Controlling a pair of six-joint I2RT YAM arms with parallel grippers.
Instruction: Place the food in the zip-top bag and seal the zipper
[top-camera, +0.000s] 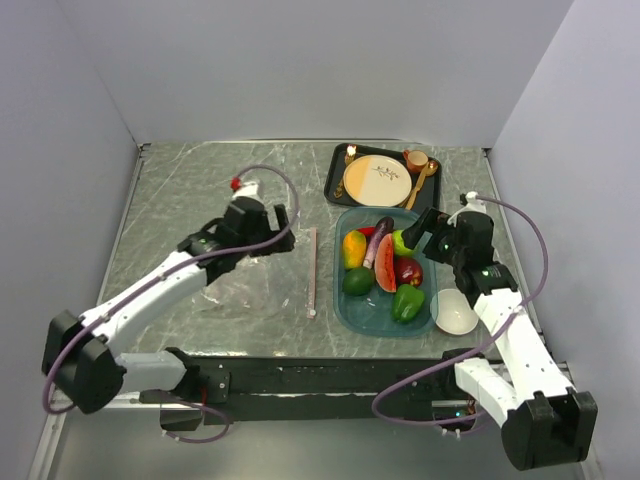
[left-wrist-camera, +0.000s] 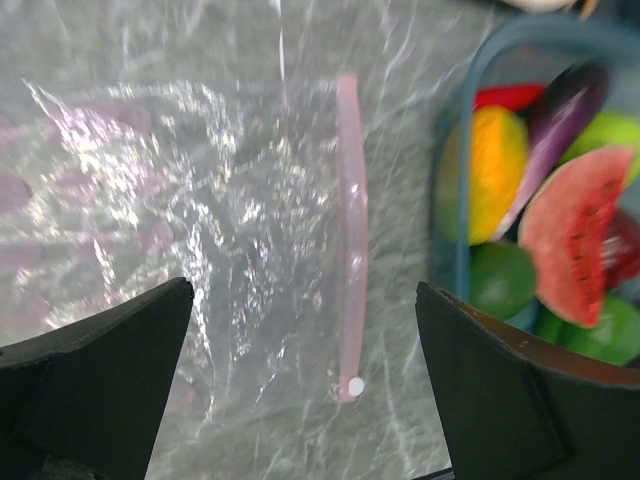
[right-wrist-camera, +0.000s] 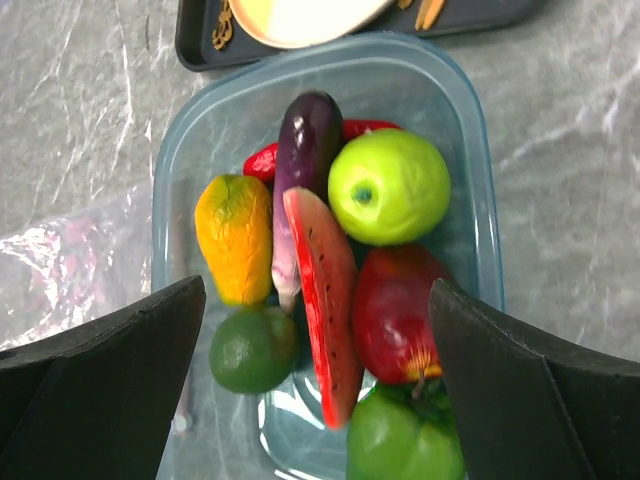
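A clear zip top bag (left-wrist-camera: 220, 250) lies flat with its pink zipper strip (left-wrist-camera: 352, 240) along the right edge. My left gripper (top-camera: 280, 228) hangs open over it, nothing between its fingers. A blue bin (top-camera: 350, 310) holds the food: mango (right-wrist-camera: 230, 235), eggplant (right-wrist-camera: 305, 150), red pepper (right-wrist-camera: 365, 128), green apple (right-wrist-camera: 385, 190), watermelon slice (right-wrist-camera: 330, 320), red apple (right-wrist-camera: 390, 310), avocado (right-wrist-camera: 250, 350) and green pepper (right-wrist-camera: 400, 445). My right gripper (top-camera: 425, 225) is open above the bin.
A black tray (top-camera: 335, 190) with a plate, mug and utensils stands behind the bin. A small white dish (top-camera: 457, 315) lies at the bin's right. The back left of the counter is clear.
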